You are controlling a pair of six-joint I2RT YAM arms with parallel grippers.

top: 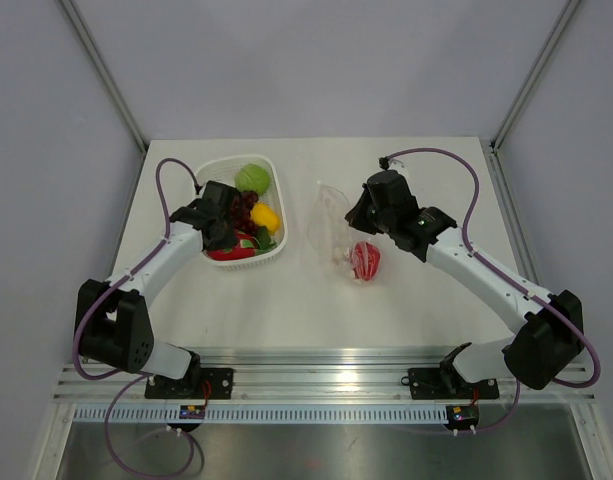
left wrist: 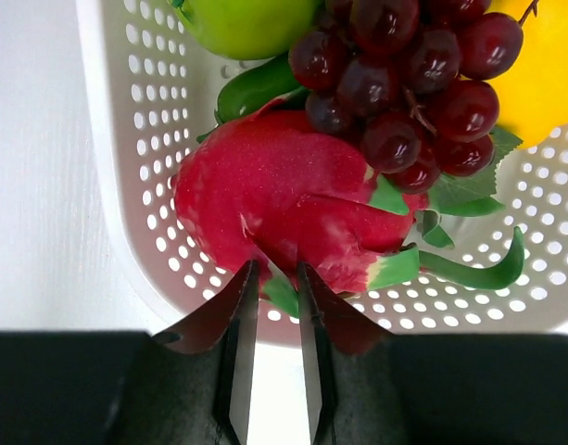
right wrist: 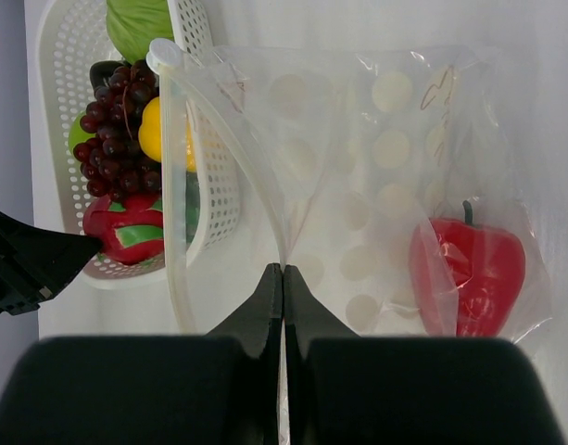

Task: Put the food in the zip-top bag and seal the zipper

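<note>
The clear zip top bag lies on the table with a red pepper inside it. My right gripper is shut on the edge of the bag's film, and folds run up to its fingertips. In the white basket, a red dragon fruit with green leaf tips lies near the wall. Over it, my left gripper is partly open, its fingers a small gap apart. One green leaf tip shows in that gap. Whether the fingers touch the fruit is hard to tell.
The basket also holds grapes, a yellow pepper, a green cabbage and, in the left wrist view, a green fruit and a green chili. Bare table spreads in front of the basket and bag.
</note>
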